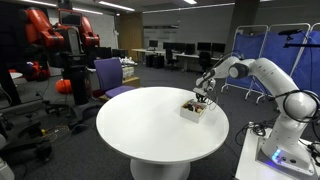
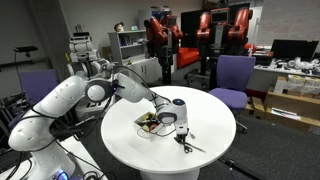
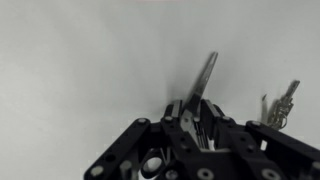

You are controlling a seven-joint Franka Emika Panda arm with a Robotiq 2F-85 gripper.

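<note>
My gripper (image 2: 181,136) is low over the white round table, pointing down. In the wrist view its black fingertips come together around the near end of a slim grey metal tool (image 3: 207,73), whose narrow tip points away from me. Whether they grip the tool or only straddle it, I cannot tell. Another small metal item (image 3: 285,105) lies apart on the right. Exterior view 2 shows thin tools, among them a dark-handled one (image 2: 187,149), on the table near the gripper.
An open box (image 1: 191,114) with several small items inside stands on the table, close to the arm. Most of the white tabletop (image 1: 145,115) is bare. A purple chair (image 2: 235,80) stands beyond the table.
</note>
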